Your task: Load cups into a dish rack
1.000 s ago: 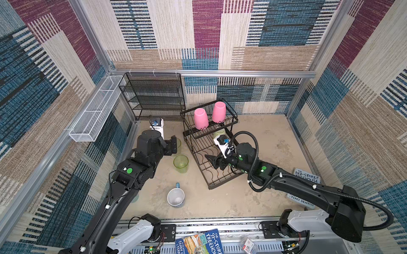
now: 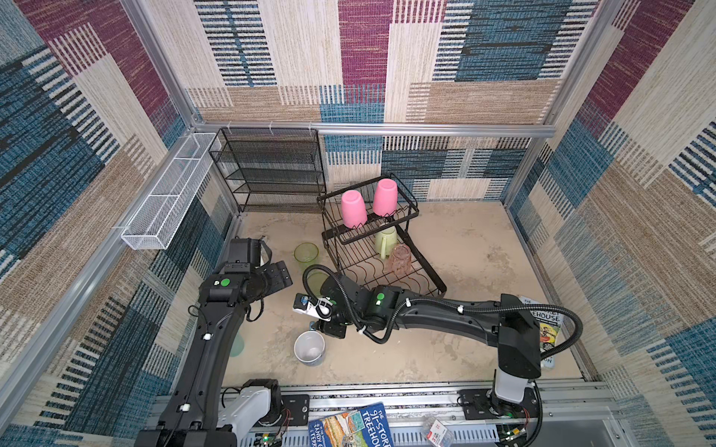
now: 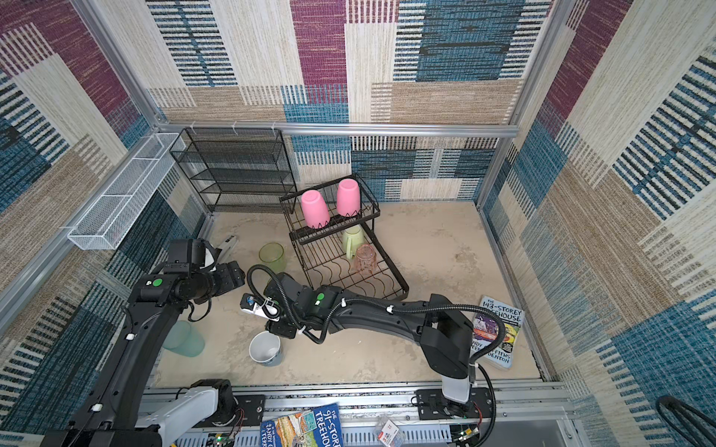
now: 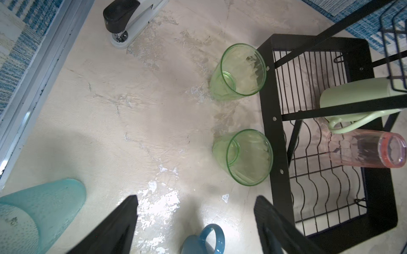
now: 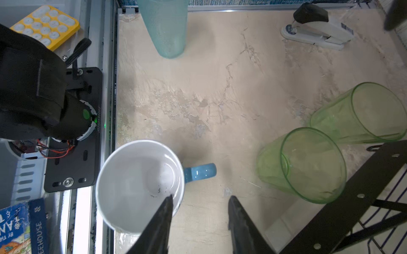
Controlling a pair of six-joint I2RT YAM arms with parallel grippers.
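My right gripper is open and empty over the table, just beside the blue-handled mug (image 5: 140, 186), which stands upright with its white inside showing. Open as well, my left gripper hovers at the left with nothing between its fingers. Two green glasses (image 4: 243, 156) stand next to the black dish rack (image 4: 275, 139). Two pink cups (image 2: 353, 208) sit upside down on its upper tier. Below them, a pale green mug (image 4: 360, 97) and a clear pink glass (image 4: 364, 148) are in the lower tier. A teal cup (image 3: 184, 339) stands at the left.
A stapler (image 5: 318, 26) lies at the far left of the table. Behind stands a black mesh shelf (image 2: 272, 167), and a white wire basket (image 2: 167, 193) hangs on the left side. A book (image 3: 496, 331) lies at right. Table behind it is free.
My right arm has swung left from over the rack to near the blue-handled mug. My left arm has drawn back toward the left and front. The cups have not moved.
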